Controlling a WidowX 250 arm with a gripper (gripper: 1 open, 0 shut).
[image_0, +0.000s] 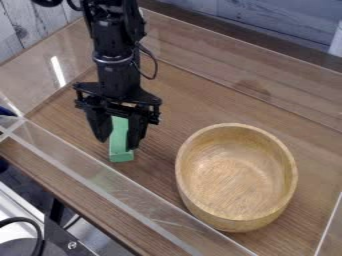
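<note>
My black gripper (118, 112) hangs over a green block (120, 146) that stands on the wooden table left of centre. The fingers straddle the block's upper part from above; whether they touch it I cannot tell. The block's top is partly hidden by the gripper.
A round wooden bowl (235, 170) sits to the right. A clear rail or panel edge crosses the lower left, with a black cable in the corner. The back of the wooden table (241, 70) is clear.
</note>
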